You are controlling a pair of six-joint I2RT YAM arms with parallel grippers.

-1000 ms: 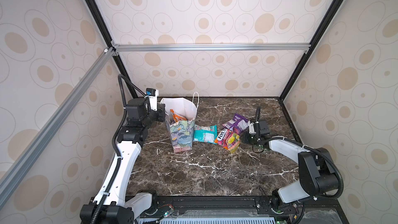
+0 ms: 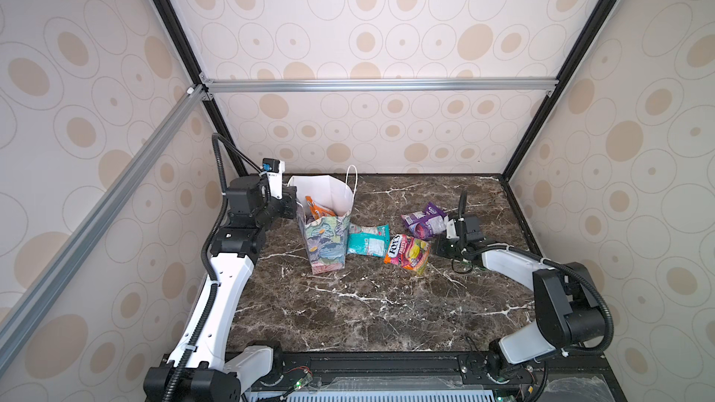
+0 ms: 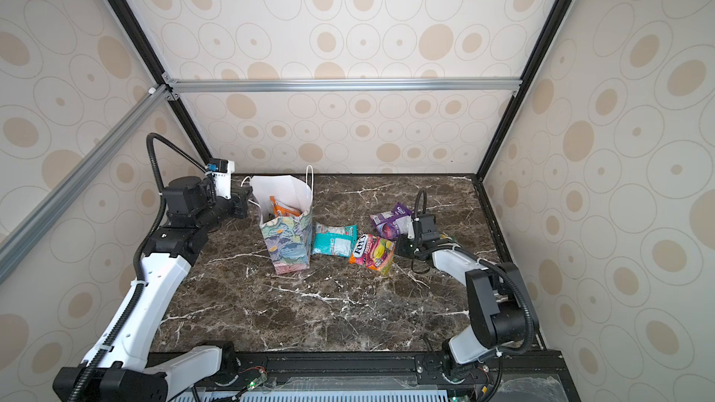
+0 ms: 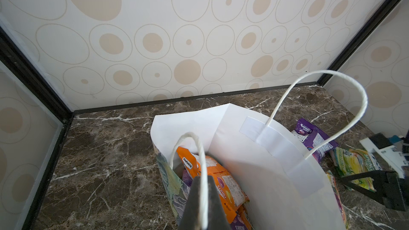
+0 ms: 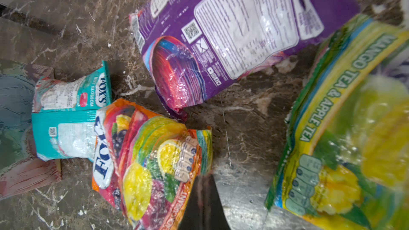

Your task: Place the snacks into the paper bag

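Note:
The patterned paper bag (image 2: 325,244) stands open at the left of the table, an orange snack pack (image 4: 219,178) showing inside. My left gripper is shut at its mouth; the bag's white cord handle (image 4: 203,161) runs along the fingers, and whether they grip it is unclear. Right of the bag lie a teal Fox's pack (image 2: 368,240), a colourful Fox's fruit pack (image 5: 144,161) and a purple pack (image 5: 238,21). A green-yellow mango tea pack (image 5: 353,144) lies farther right. My right gripper is shut, low beside the fruit pack's edge, nothing seen between its fingers.
The packs lie close together, with the teal and fruit packs touching. The second handle loop (image 4: 362,91) stands up from the bag's right rim. The front of the marble table (image 2: 357,312) is clear. Walls close in the back and sides.
The right gripper shifted slightly left. Its fingers closed at the edge of the fruit pack but did not catch hold of it. The fruit pack has turned a little and the purple pack has shifted slightly. The left arm and bag stayed still.

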